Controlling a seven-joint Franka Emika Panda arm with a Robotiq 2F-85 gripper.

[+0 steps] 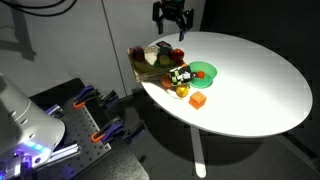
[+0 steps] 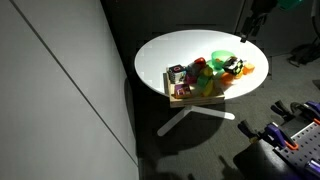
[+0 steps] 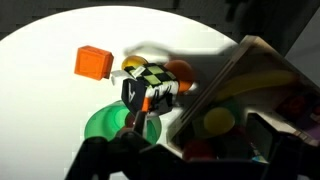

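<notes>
My gripper (image 1: 173,33) hangs above the back of the white table, its fingers spread with nothing between them. In the wrist view both dark fingers (image 3: 165,163) stand wide apart at the lower edge, over the box and bowl. Below lies an open wooden box (image 1: 150,74) holding several fruit-like and boxed items, among them a yellow round one (image 3: 218,122). A black-and-white checkered item (image 3: 155,76) lies at the rim of a green bowl (image 3: 97,125), which has something red inside. Orange round items (image 3: 181,70) and a yellow one are beside it.
An orange cube (image 1: 198,100) sits alone near the table's front edge. The right side of the white table (image 1: 260,85) is bare. A metal plate with purple-and-orange clamps occupies the floor at left.
</notes>
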